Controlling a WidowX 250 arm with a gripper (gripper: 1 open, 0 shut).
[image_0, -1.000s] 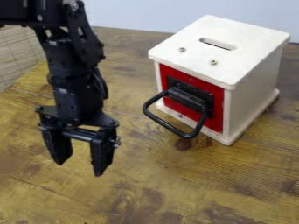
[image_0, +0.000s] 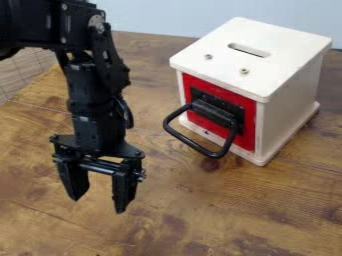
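My black gripper (image_0: 99, 183) hangs open over the wooden table on the left, pointing down, with nothing between its fingers. To its right stands a white wooden box (image_0: 281, 100) with a slot and two bolts on top and a red front panel (image_0: 195, 85). A black looped handle (image_0: 182, 139) juts from that front toward the gripper, apart from it.
The wooden table (image_0: 227, 220) is clear in the foreground and behind the gripper. A pale wall runs along the back. A beige mesh surface shows at the far left edge.
My gripper has shifted slightly right and down from where it was a second ago. The box and its handle have not moved.
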